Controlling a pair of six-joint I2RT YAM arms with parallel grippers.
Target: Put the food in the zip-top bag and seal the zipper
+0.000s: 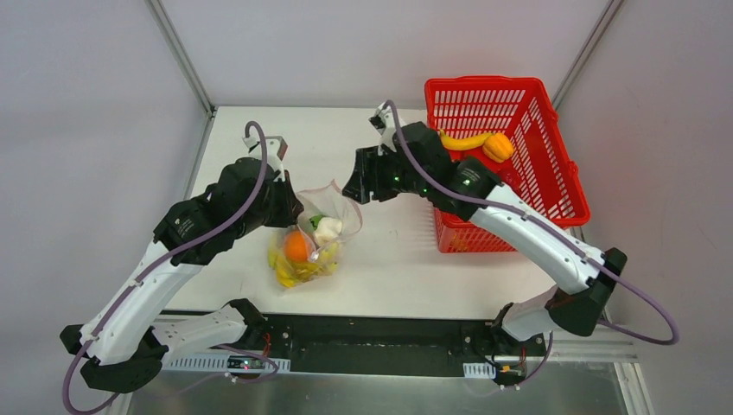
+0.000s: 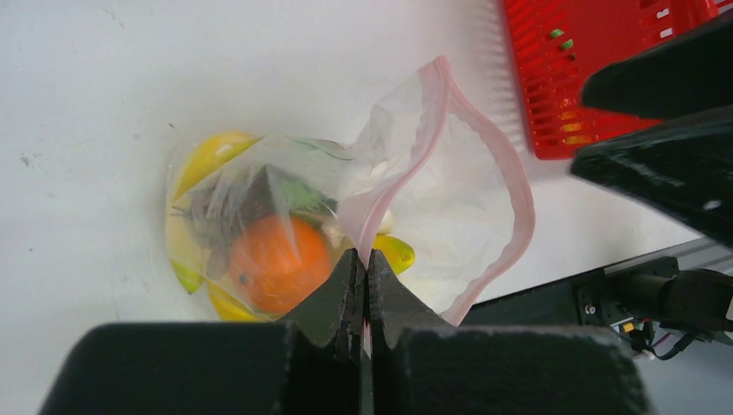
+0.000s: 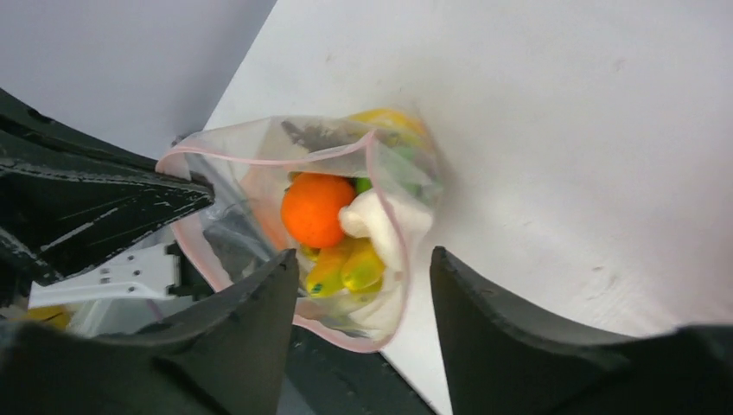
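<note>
The clear zip top bag (image 1: 304,270) rests on the white table, its pink-edged mouth gaping. Inside it are an orange food piece (image 3: 316,210), a white one (image 3: 377,220) and yellow ones (image 3: 344,266). My left gripper is shut on the pink rim at one side of the mouth. On the other side, my right gripper (image 1: 356,195) stands open beside the bag's edge. In the right wrist view its two fingers (image 3: 264,316) are well apart, with the bag's near edge (image 3: 393,233) showing between them; no grip on it is visible.
The red basket (image 1: 570,177) stands at the right, holding a banana (image 1: 464,142), a yellow-orange piece (image 1: 498,147) and more food. Bare table surrounds the bag, most of it behind and to the right.
</note>
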